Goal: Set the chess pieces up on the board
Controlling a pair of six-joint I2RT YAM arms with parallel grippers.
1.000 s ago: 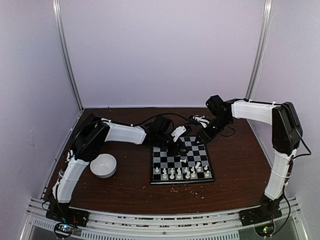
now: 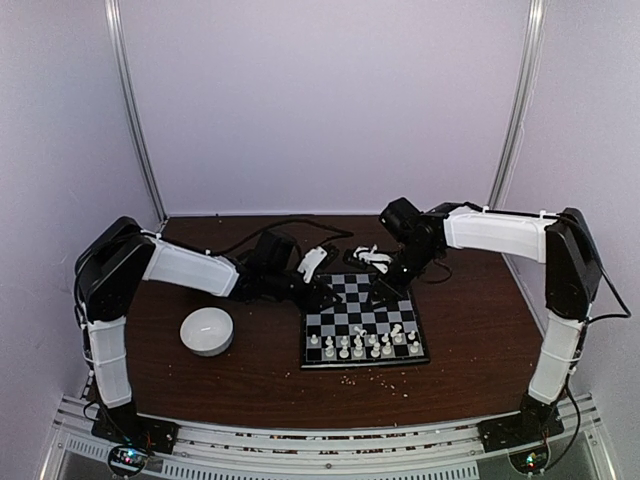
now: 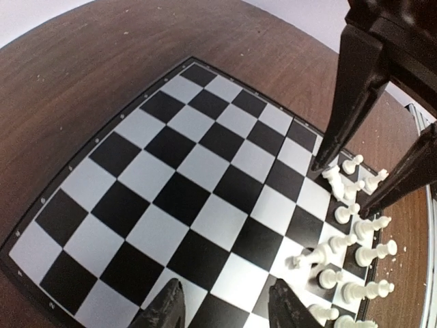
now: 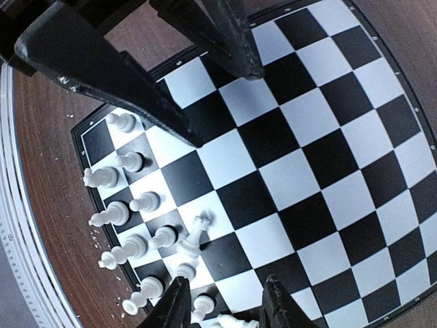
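Note:
The chessboard (image 2: 345,317) lies mid-table. White pieces stand in two rows along its near edge, such as a pawn (image 4: 120,122) and a tall piece (image 4: 139,294). One white piece (image 4: 194,236) lies on its side just in front of the rows, and a second (image 3: 333,183) lies tipped further right. My left gripper is over the board's left half, open with nothing between its fingers. Also open and empty, my right gripper hovers above the right half. Each wrist view shows the other gripper's dark fingers (image 3: 351,96) crossing it.
To the board's left stands a white bowl (image 2: 207,331). Small crumbs (image 2: 349,380) lie near the front edge of the board. Both grippers are close together over the board, and the table is clear on the right.
My left gripper has drawn back to the left. The right one came left over the board. A lying white piece is now slightly nearer the standing rows than a second ago.

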